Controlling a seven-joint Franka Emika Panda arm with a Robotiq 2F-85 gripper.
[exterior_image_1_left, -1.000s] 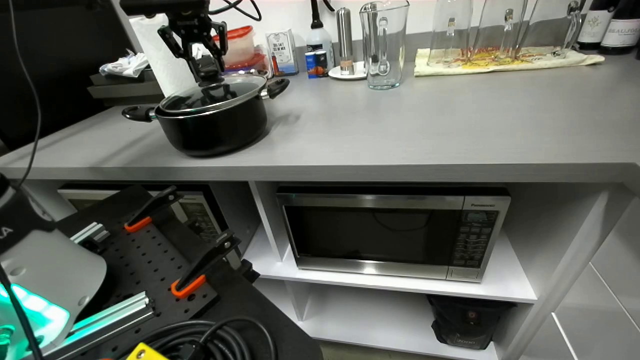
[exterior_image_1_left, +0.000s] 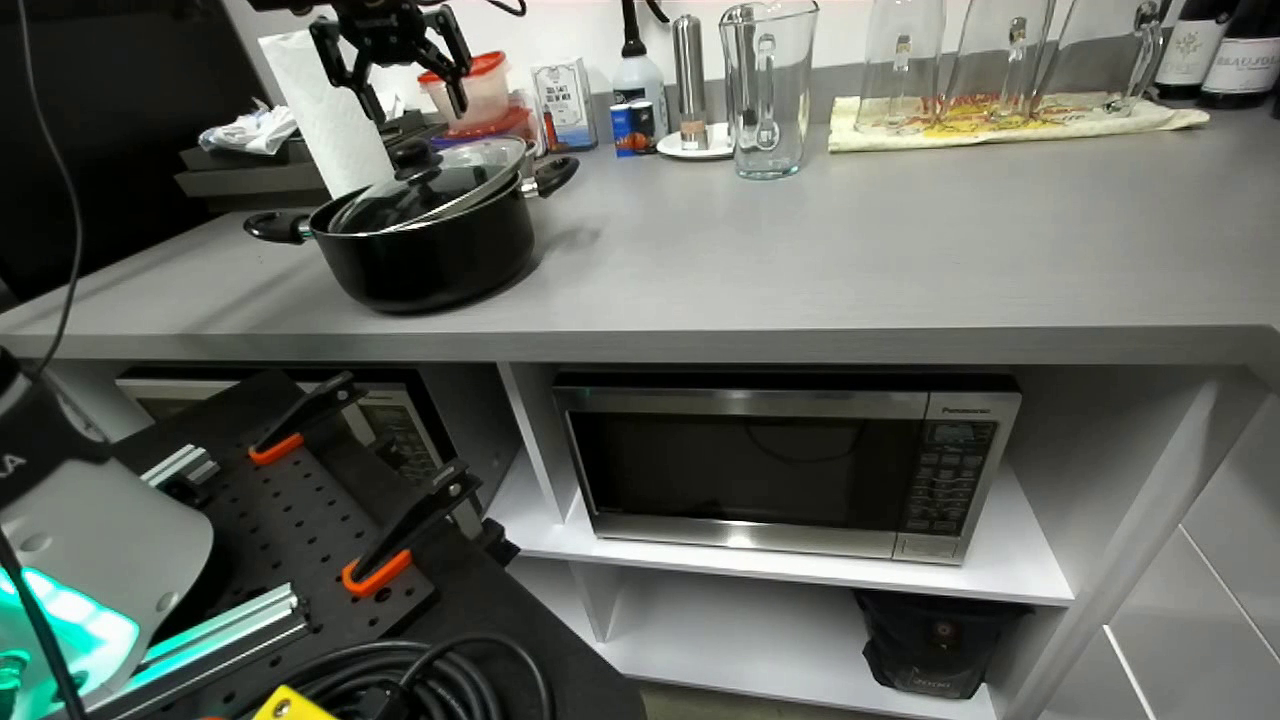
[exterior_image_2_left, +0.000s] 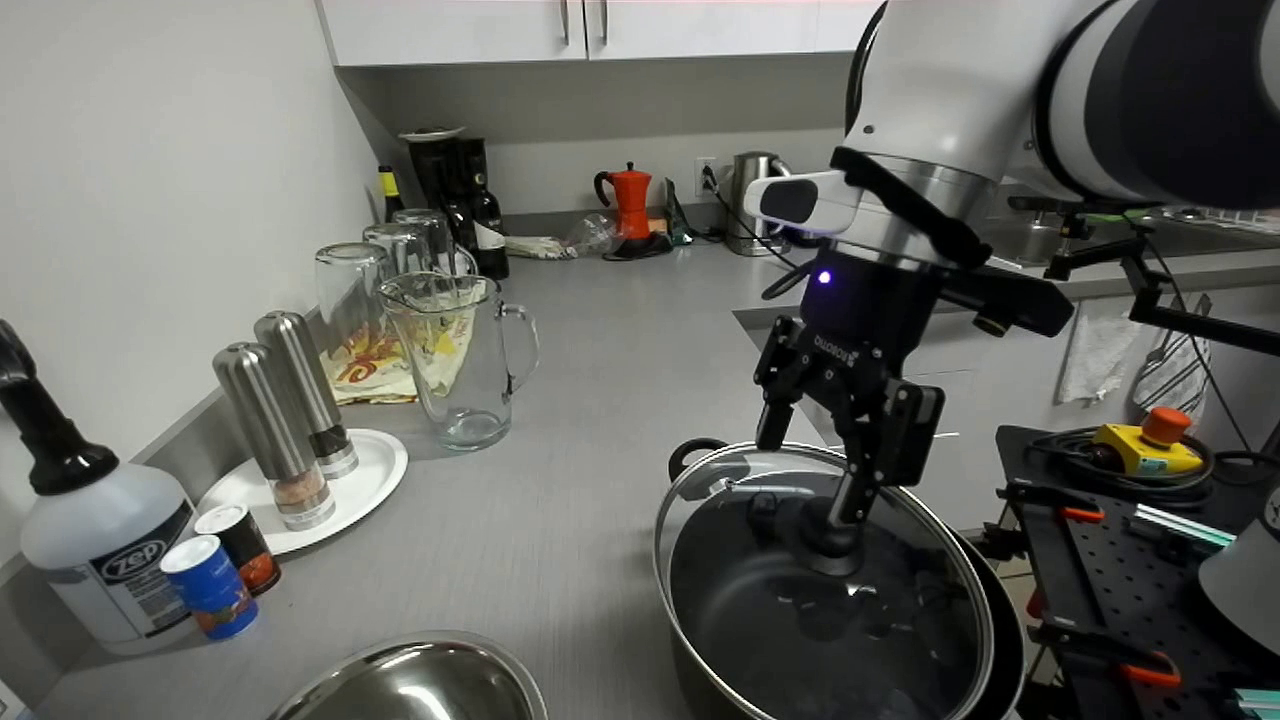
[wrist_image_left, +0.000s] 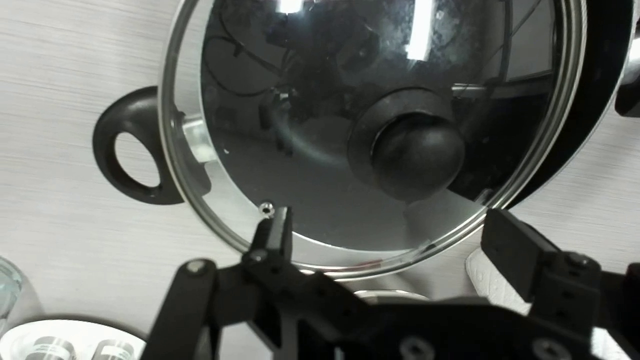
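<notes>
A black pot (exterior_image_1_left: 420, 266) stands on the counter with its glass lid (exterior_image_1_left: 474, 180) on top. The lid sits tilted and off-centre: one side rises above the pot near a handle (wrist_image_left: 139, 144), and on the opposite side the pot's dark inside shows past the lid's rim. Its round black knob (wrist_image_left: 420, 156) is free of the fingers. My gripper (exterior_image_1_left: 414, 110) hangs open above the lid, nothing between its fingers. From the wrist, my gripper appears spread wide, with the knob farther up the picture than the fingertips.
A steel bowl (exterior_image_2_left: 414, 684), blue canister (exterior_image_2_left: 210, 588), spray bottle (exterior_image_2_left: 114, 552), white plate with two mills (exterior_image_2_left: 384, 474) and glass pitcher (exterior_image_2_left: 462, 360) stand nearby. Paper towel (exterior_image_1_left: 318, 108) stands behind the pot. Counter right of the pot (exterior_image_1_left: 780, 258) is clear.
My gripper has risen from down at the lid's knob and its fingers are spread wider. The lid has shifted slightly and leans more steeply on the pot. The pot has stayed put.
</notes>
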